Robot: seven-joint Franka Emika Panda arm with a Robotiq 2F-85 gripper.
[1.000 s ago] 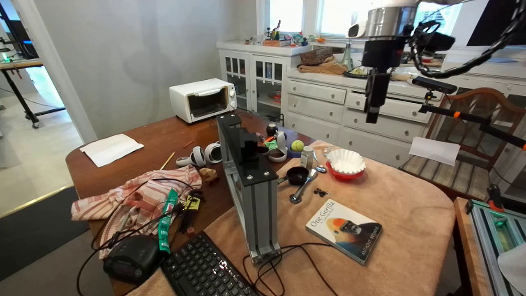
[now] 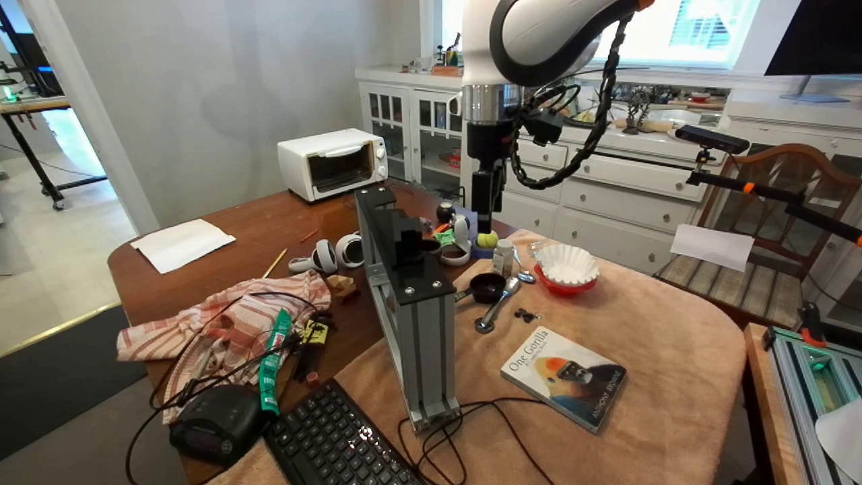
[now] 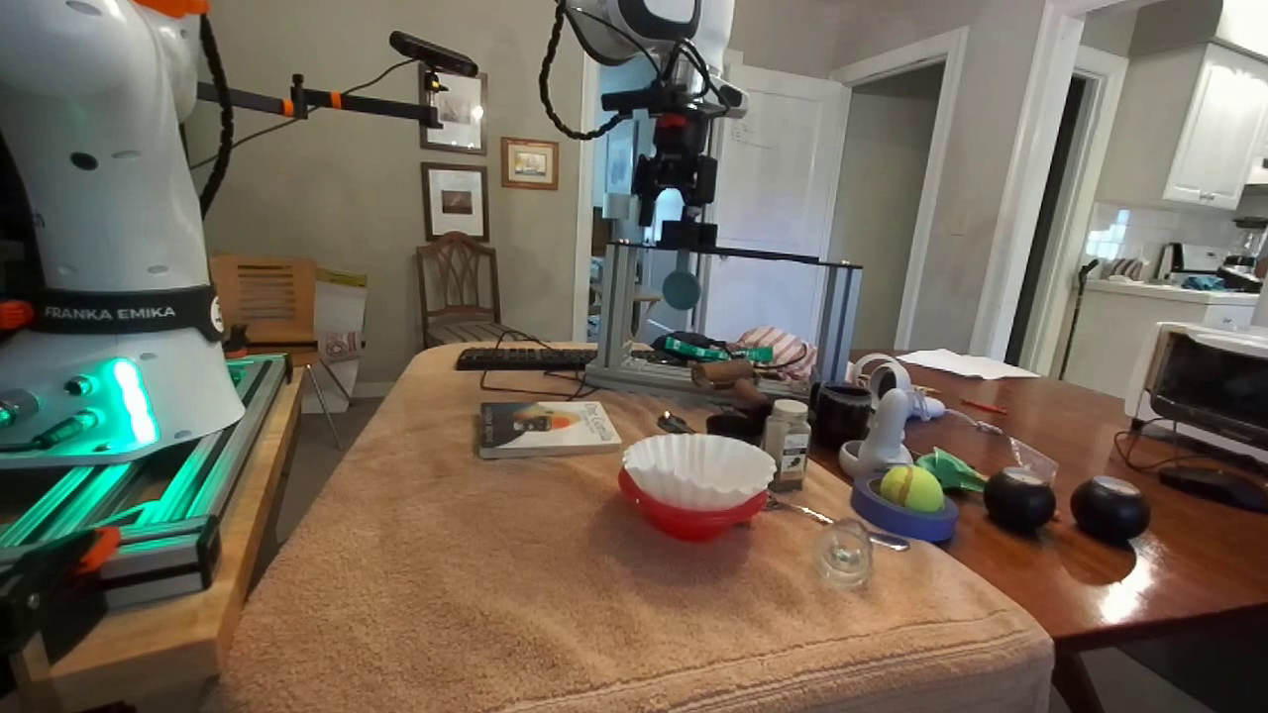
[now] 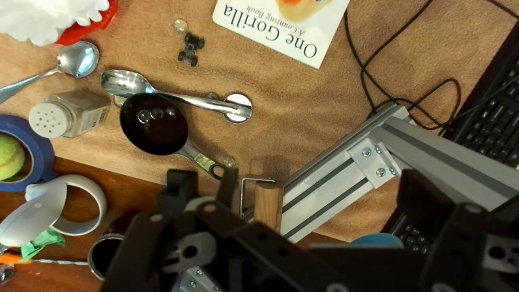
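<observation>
My gripper [image 2: 483,222] is above the table, pointing down beside the metal frame [image 2: 428,356]. In exterior view 2 its fingers stand apart, seen above the black bar across the frame's top, and nothing is between the fingers [image 3: 645,196]. A small black block [image 3: 686,233] sits on that bar, just below my fingertips in that view. The wrist view looks down past the open gripper at the frame's base, a wooden handle [image 4: 268,204] and part of a turquoise disc [image 4: 377,240]. That disc hangs under the bar in exterior view 2.
A book [image 2: 564,376], a black measuring cup [image 4: 153,124], a spoon [image 4: 125,82], a shaker [image 3: 788,442] and a red bowl [image 3: 689,511] with white paper liners lie on the towel. A keyboard [image 2: 335,440] and cables flank the frame. The towel's front is clear in exterior view 2.
In exterior view 1 my arm has moved left, from above the right side of the table to just right of the frame, its fingertips slightly lower. The table objects have not moved.
</observation>
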